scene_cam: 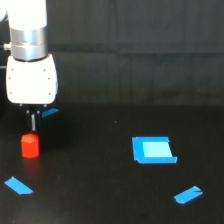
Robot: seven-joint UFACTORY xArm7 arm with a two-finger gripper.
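A small red block (30, 146) rests on the dark tabletop at the left of the camera view. Just above it is my gripper (33, 124), hanging under the white hand (31, 80) and pointing down. The fingertips appear slightly above and to the right of the block's top. They are dark and small against the black background, so how the fingers stand does not show. The block looks to be on the table.
To the right, a square of blue tape (139, 158) surrounds a pale patch (156, 149). Loose tape strips lie at front left (18, 186) and front right (188, 195). Between block and square the table is bare.
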